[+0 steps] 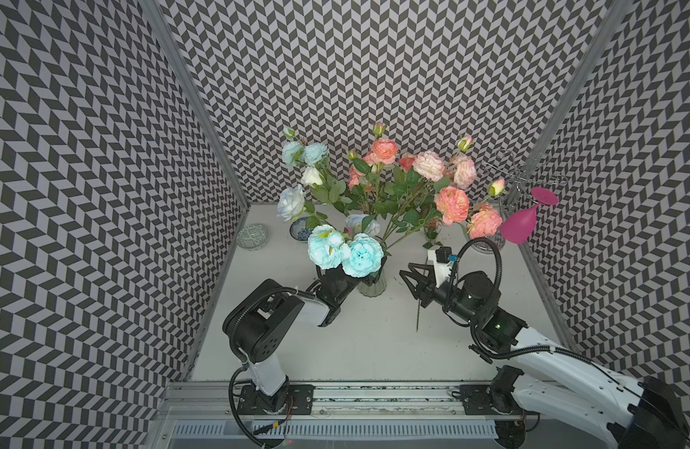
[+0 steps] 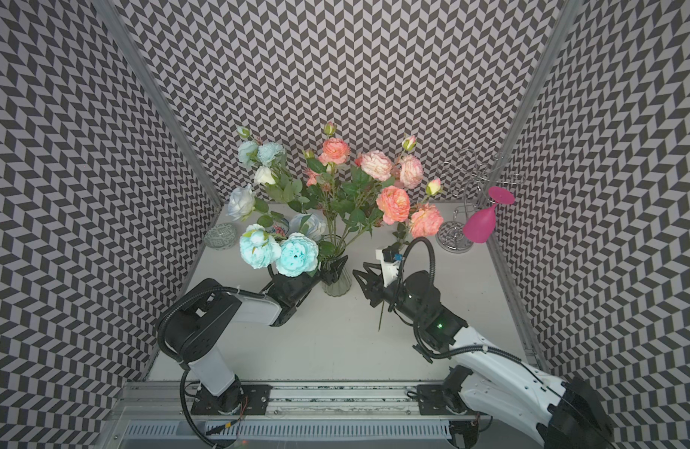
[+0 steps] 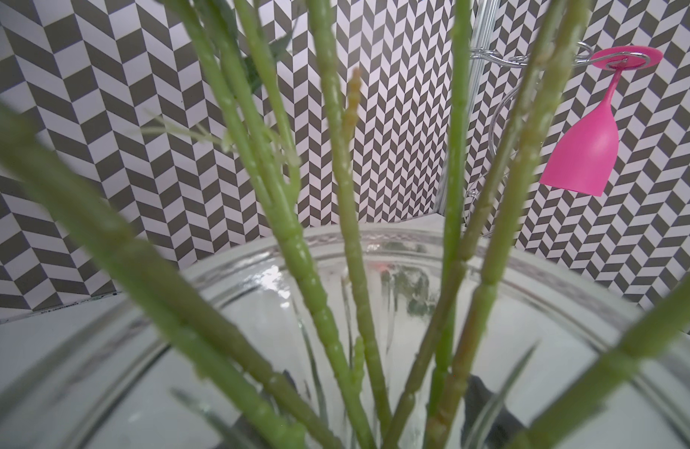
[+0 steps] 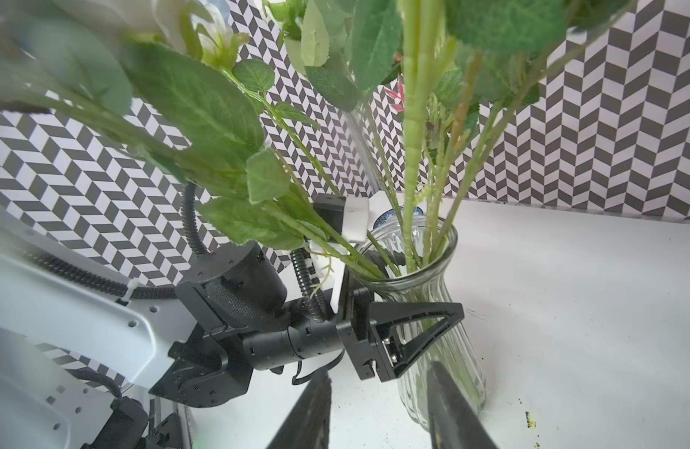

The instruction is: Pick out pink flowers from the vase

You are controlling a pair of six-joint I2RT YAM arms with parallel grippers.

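A clear ribbed glass vase (image 4: pixel 464 366) stands mid-table, filled with green stems (image 3: pixel 300 262). Pink and coral blooms (image 2: pixel 393 204) spread from it toward the back and right, with a paler pink flower (image 2: pixel 376 165) among them. Large light-blue flowers (image 2: pixel 297 254) lean to the left and front, partly covering the left arm. My left gripper (image 2: pixel 337 268) is shut around the vase just below its rim; one finger shows clearly in the right wrist view. My right gripper stands open to the right of the vase, with nothing between its fingers.
A metal rack (image 2: pixel 455 233) at the back right carries an upside-down pink goblet (image 2: pixel 480 224). A glass dish (image 1: pixel 252 236) rests at the left, and a blue patterned bowl (image 1: pixel 301 229) sits behind the flowers. Open table lies in front of the vase.
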